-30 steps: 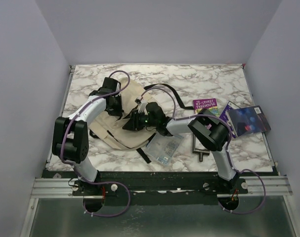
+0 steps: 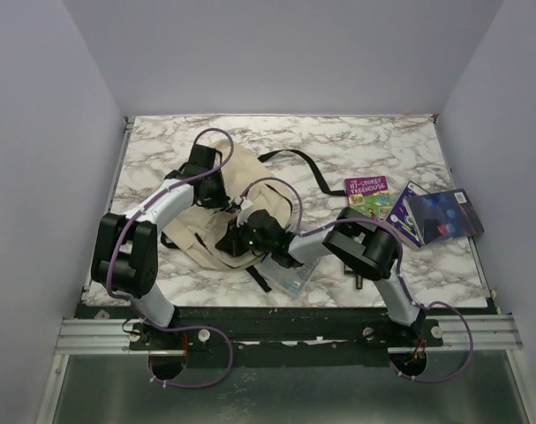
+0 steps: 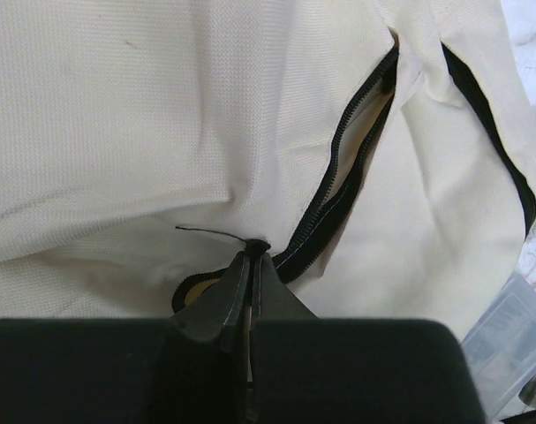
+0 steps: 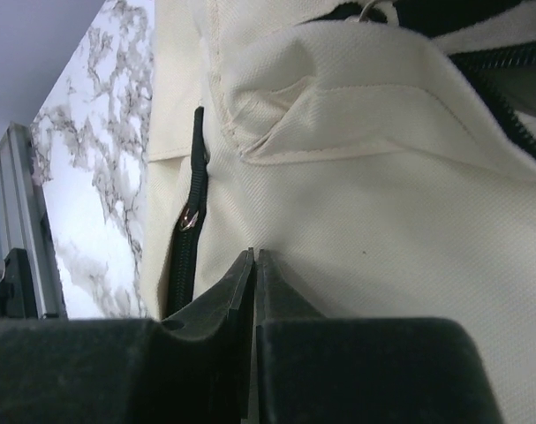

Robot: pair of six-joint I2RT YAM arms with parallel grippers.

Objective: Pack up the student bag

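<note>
The cream bag [image 2: 197,251] lies open-zipped on the left of the table under both arms. In the left wrist view my left gripper is shut at the black zipper [image 3: 329,194], on a small dark piece like a zipper pull. My right gripper is shut low on the cream fabric [image 4: 356,230], beside a short zipper [image 4: 186,238]; how much fabric is between its fingertips is hidden.
Books [image 2: 366,195] and a dark folder [image 2: 440,216] lie at the right. A clear plastic case [image 2: 290,278] lies at the front centre, partly under the right arm. A black strap [image 2: 312,168] stretches behind the bag.
Over the last second my right gripper has moved down and left toward the table's front edge along the bag. My left arm has shifted slightly.
</note>
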